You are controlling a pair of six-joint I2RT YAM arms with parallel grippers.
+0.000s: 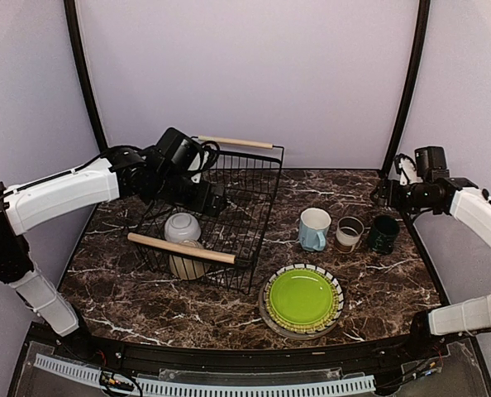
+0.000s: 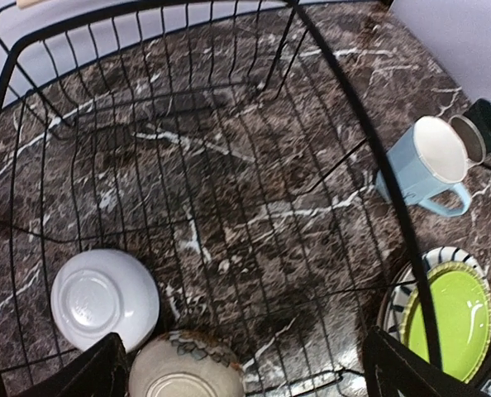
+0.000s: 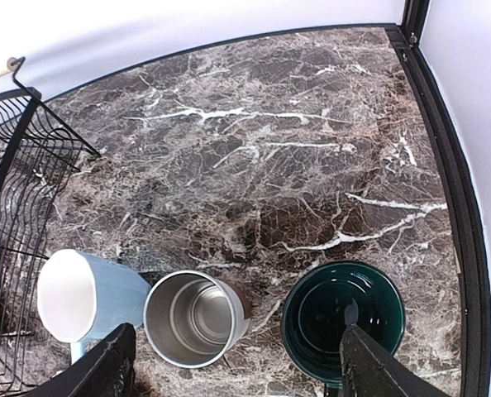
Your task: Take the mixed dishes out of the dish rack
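Observation:
In the wire dish rack (image 1: 262,211), a white bowl (image 2: 105,298) and a beige bowl with a brown rim (image 2: 183,372) rest near the front rail. Over the rack hangs my left gripper (image 1: 216,199), open and empty, the bowls below it. On the counter right of the rack stand a light blue mug (image 1: 313,230), a grey cup (image 3: 194,318) and a dark green cup (image 3: 342,322). My right gripper (image 1: 383,193) is above and behind the green cup, apart from it, its fingers (image 3: 113,364) spread with nothing between. A green plate (image 1: 302,298) tops a stack of plates.
Wooden handles (image 1: 182,248) run along the rack's front and back. The counter (image 3: 254,165) behind the cups is bare, and so is the front right corner. Side walls (image 1: 469,91) close in both arms.

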